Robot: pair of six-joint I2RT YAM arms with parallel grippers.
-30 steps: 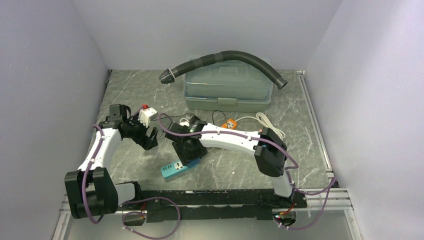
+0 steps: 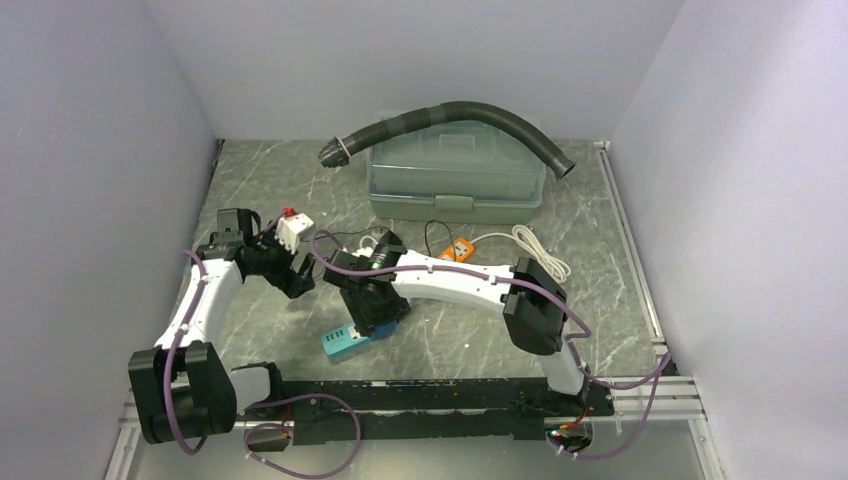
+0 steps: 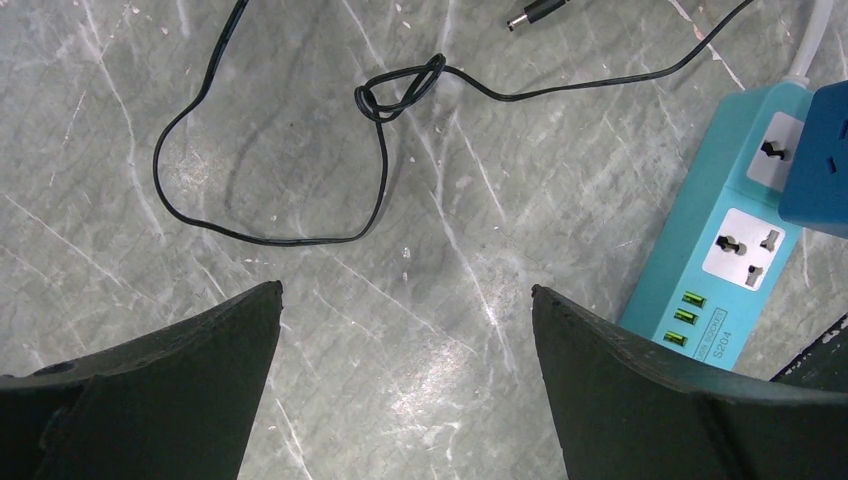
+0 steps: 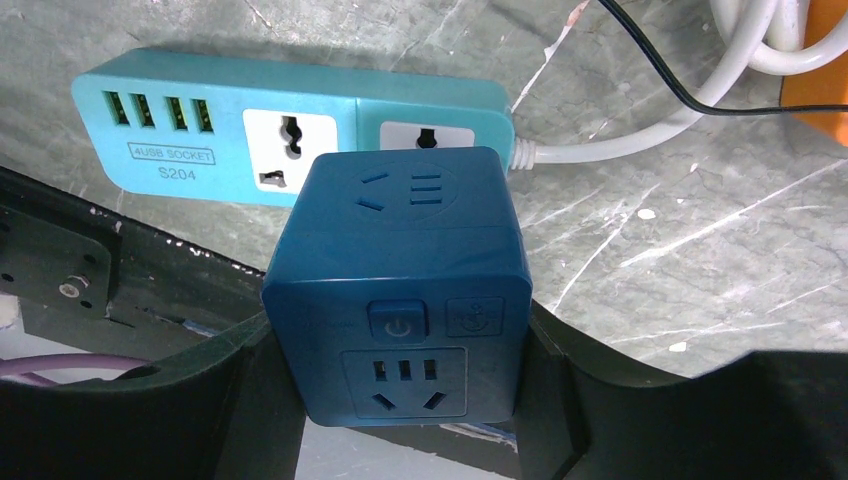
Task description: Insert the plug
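In the right wrist view, a dark blue cube plug (image 4: 400,250) with sockets and a power button is gripped by my right gripper, which is shut on its two sides. Behind it lies the teal power strip (image 4: 215,85), whose white sockets face up; the cube partly covers the socket nearest the cord. Whether the cube touches the strip cannot be told, and its prongs are hidden. The left wrist view shows the cube (image 3: 825,165) over the strip's cord end. My left gripper stands open over bare table, to the left of the strip (image 3: 715,200).
A black cable (image 3: 380,170) with a loose loop crosses the table. Behind the arms are an orange power strip (image 2: 458,250), a coiled white cord (image 2: 545,255) and a green box (image 2: 455,185) with a black hose (image 2: 450,112) on top. The front right of the table is clear.
My right gripper has shifted slightly left and toward the table's front with the cube during the last second. The left arm and the teal strip look unmoved.
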